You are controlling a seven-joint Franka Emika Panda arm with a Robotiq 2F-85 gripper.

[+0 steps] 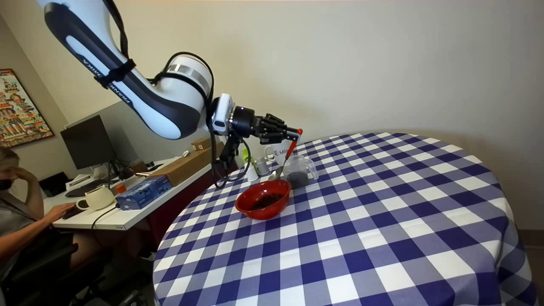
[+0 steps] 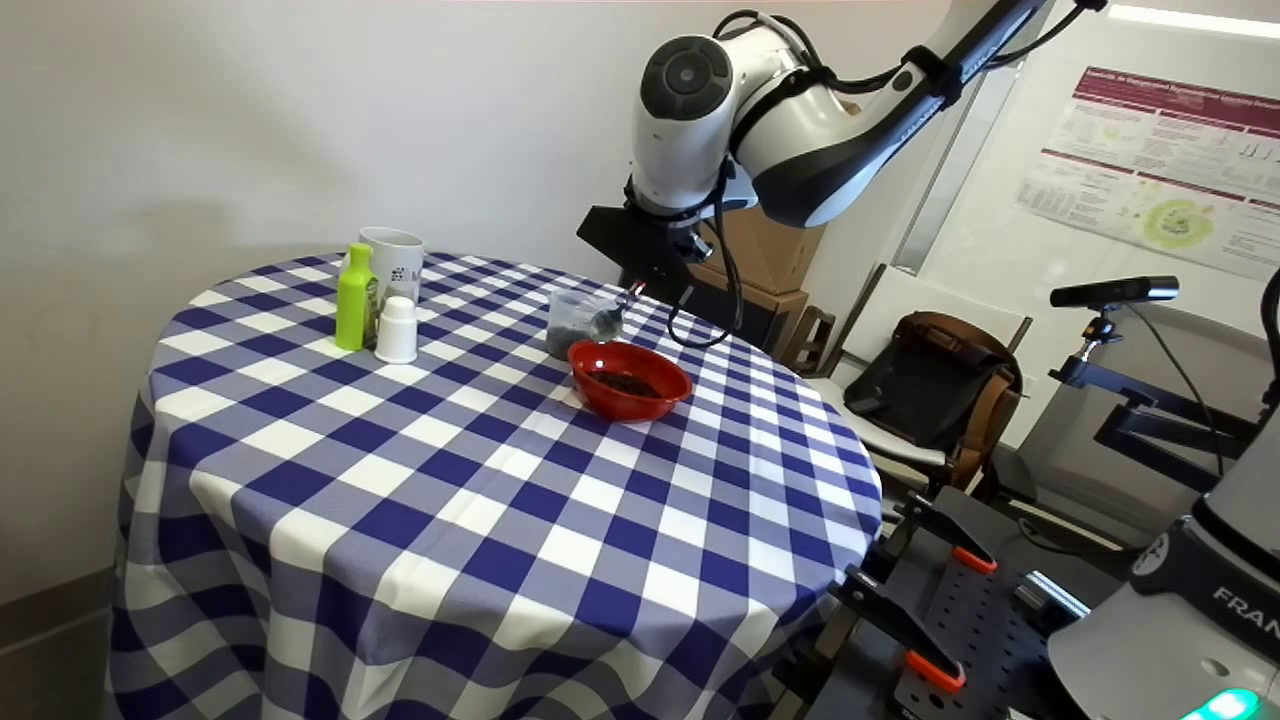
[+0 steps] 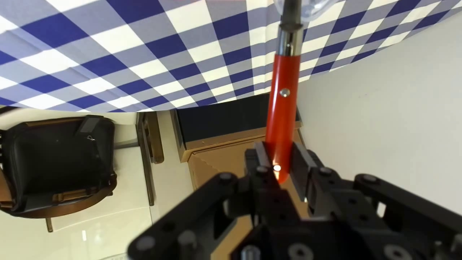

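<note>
My gripper is shut on the red handle of a metal spoon (image 3: 283,91). In exterior view 1 the spoon (image 1: 291,148) slants downward, its bowl end just above the back rim of a red bowl (image 1: 270,206). Dark bits lie inside this bowl, also seen in exterior view 2 as the red bowl (image 2: 624,408). A clear pitcher (image 1: 306,165) with dark contents stands close behind, beside the spoon. The wrist view shows only the spoon's handle and neck, its head out of view past the top edge.
A green bottle (image 2: 353,300), a white shaker (image 2: 397,332) and a white mug (image 2: 405,258) stand grouped on the checked tablecloth (image 2: 456,480). The tabletop in front of the bowl is clear. A person sits at a desk (image 1: 127,219) to the left in exterior view 1.
</note>
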